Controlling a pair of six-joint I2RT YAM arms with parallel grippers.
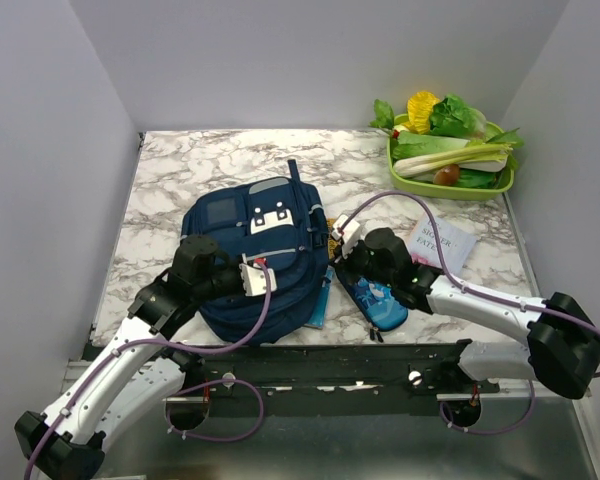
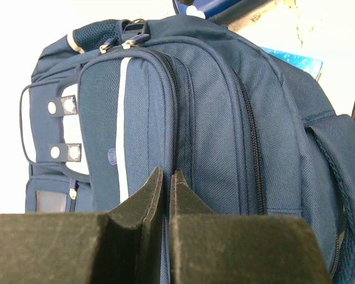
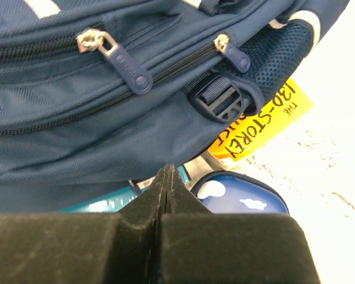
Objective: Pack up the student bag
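Note:
A navy backpack [image 1: 250, 230] lies on the marble counter, zippers showing. My left gripper is shut on its fabric at a zipped edge. My right gripper is at the bag's right side, its fingertips close together; whether anything is between them is not visible. Beside the bag are a blue pencil case [image 1: 380, 305] with a cartoon print, a yellow book [image 3: 254, 130] reading "130-STOREY", a teal item [image 3: 100, 202] partly under the bag, and a pale book [image 1: 440, 243] at the right.
A green basket of vegetables [image 1: 450, 191] stands at the back right. The counter is bare at the back left. Grey walls close in both sides and the back.

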